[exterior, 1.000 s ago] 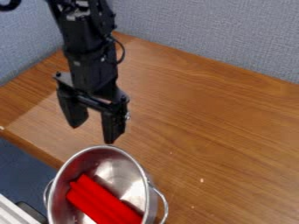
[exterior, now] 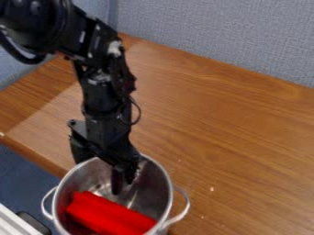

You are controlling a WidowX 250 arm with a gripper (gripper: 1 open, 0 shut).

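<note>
A steel pot (exterior: 160, 193) with two handles stands at the bottom of the view, near the table's left edge. A red elongated object (exterior: 108, 216) lies inside it. My black gripper (exterior: 101, 161) reaches down into the upper part of the pot, above the red object, with its fingertips partly shadowed against the pot's inside. I cannot make out how far apart the fingers are or anything held between them.
The wooden table (exterior: 233, 119) is bare to the right and behind the pot. A grey wall runs along the back. A dark lower area and a white slatted piece (exterior: 15, 223) sit at the bottom left.
My gripper has moved down from above the pot's far rim into the pot. The red object has turned a little along with the pot.
</note>
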